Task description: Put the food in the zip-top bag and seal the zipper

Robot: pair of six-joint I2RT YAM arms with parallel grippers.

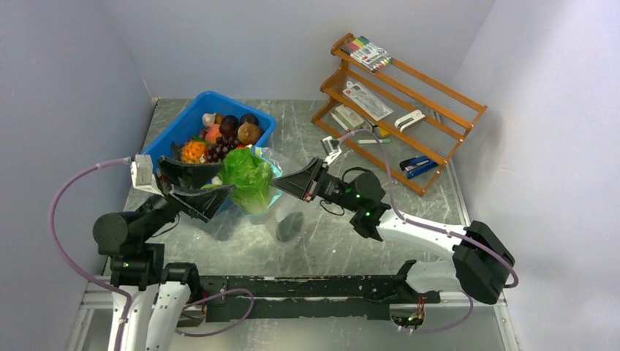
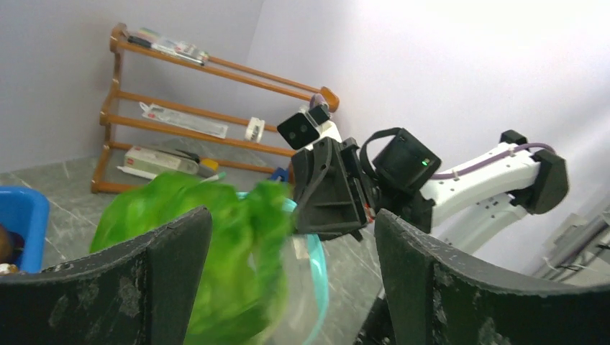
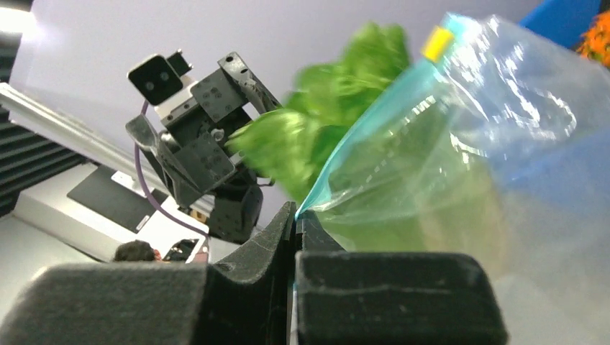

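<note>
A green lettuce (image 1: 247, 178) sits at the mouth of the clear zip top bag (image 3: 460, 172), its leafy part sticking out past the blue rim and its paler part inside. My left gripper (image 1: 227, 179) is open at the lettuce's left side. In the left wrist view its fingers (image 2: 169, 280) stand wide apart, with the lettuce beyond and partly behind one finger. My right gripper is shut at the bag's blue rim, the thin film running to its fingertips. A yellow slider (image 3: 437, 44) shows at the rim's far corner.
Behind the lettuce stands a blue basket (image 1: 157, 146) of fruit and vegetables. A wooden rack (image 1: 439, 121) with stationery is at the back right, a blue stapler (image 1: 419, 167) by its foot. The grey table (image 1: 329, 248) is clear in front.
</note>
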